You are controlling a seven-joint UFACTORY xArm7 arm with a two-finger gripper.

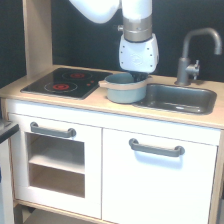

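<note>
A grey-blue pot [125, 92] with a light rim is on the wooden counter, between the cooktop and the sink, its right side at the sink's left edge. My white gripper [140, 73] points down at the pot's right rear rim. Its fingertips are dark and mostly hidden at the pot, so whether they grip the rim does not show.
On the left is the black cooktop [66, 82] with red-ringed burners. At right lies a grey sink [180, 98] under a curved faucet [190, 55]. Below are an open shelf [57, 165] and a white door [155, 180] with a dark handle.
</note>
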